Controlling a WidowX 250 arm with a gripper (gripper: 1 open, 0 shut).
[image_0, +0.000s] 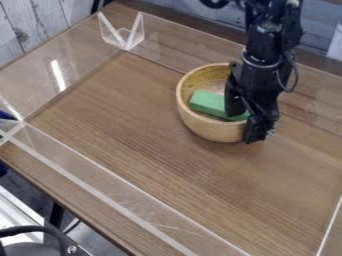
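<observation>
A light wooden bowl (201, 124) sits on the tabletop at the centre right, with a green block (210, 101) inside it. My black gripper (249, 117) reaches down into the right part of the bowl, over the right end of the green block and partly hiding it. Whether its fingers stand apart or are closed on the block is hard to see.
A clear plastic bracket (123, 30) stands at the back left. The wooden table (134, 180) is bare to the left and in front of the bowl. A grey wall runs along the back.
</observation>
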